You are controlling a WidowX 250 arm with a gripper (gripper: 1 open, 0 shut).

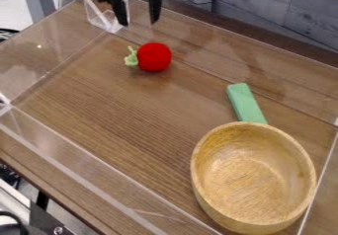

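Observation:
The dark gripper [137, 7] hangs at the top of the view, above and behind a red round object with a green stem [153, 55], apart from it; its fingers are small and dim, so their opening is hard to judge. A green block [246, 103] lies on the wooden table to the right. A large tan bowl [252, 177] sits at the front right.
A clear, angular plastic piece [101, 15] stands at the back left, near the gripper. The middle and front left of the wooden table [119, 130] are clear. A grey wooden wall runs along the back right.

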